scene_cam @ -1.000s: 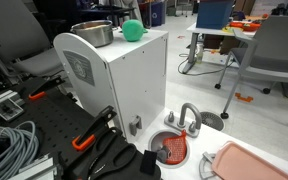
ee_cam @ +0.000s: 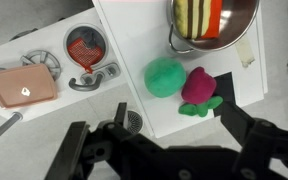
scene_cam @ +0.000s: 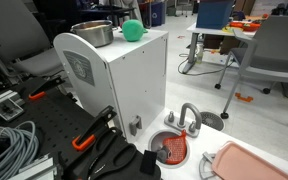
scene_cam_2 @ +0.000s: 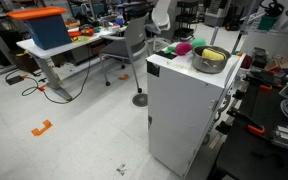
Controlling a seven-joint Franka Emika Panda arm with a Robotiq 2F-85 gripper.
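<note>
Seen from above in the wrist view, my gripper stands open over the white cabinet top, its dark fingers wide apart and nothing held between them. A green ball (ee_cam: pixel 165 77) lies ahead of the gap. Beside it is a magenta toy vegetable (ee_cam: pixel 198 87) with green leaves, nearer the right finger. The metal pot (ee_cam: pixel 208 40) stands at the cabinet's far edge and holds a yellow-and-brown piece (ee_cam: pixel 193 15) and an orange-red piece (ee_cam: pixel 222 20). Exterior view 1 shows the pot (scene_cam: pixel 93 34) next to the ball (scene_cam: pixel 133 30).
Below the cabinet (scene_cam: pixel 129 75), a small sink (scene_cam: pixel 167 148) with a faucet (scene_cam: pixel 187 115) holds a red slotted utensil (ee_cam: pixel 86 47). A pink tray (scene_cam: pixel 246 163) lies beside it. Coiled cables (scene_cam: pixel 9 150) and black tools clutter the dark table. Free floor lies beyond the cabinet.
</note>
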